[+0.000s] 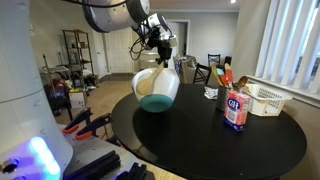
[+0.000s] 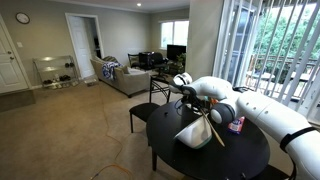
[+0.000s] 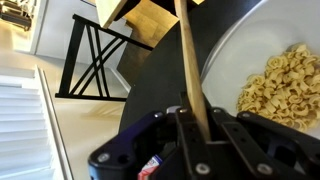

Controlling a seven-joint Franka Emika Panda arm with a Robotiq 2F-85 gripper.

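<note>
My gripper is shut on a long wooden utensil, whose handle runs between the fingers and out past the top of the wrist view. Beside it on the right is a white bowl with curly pasta inside. In exterior view 1 the gripper is above the white and teal bowl, which looks tilted on the dark table. From exterior view 2, the bowl lies near the table's edge with the wooden utensil over it. The utensil's far end is a broad, rounded head.
A red and blue container stands right of the bowl on the round black table. Behind it are a white basket and a holder with colourful utensils. The front of the table is clear.
</note>
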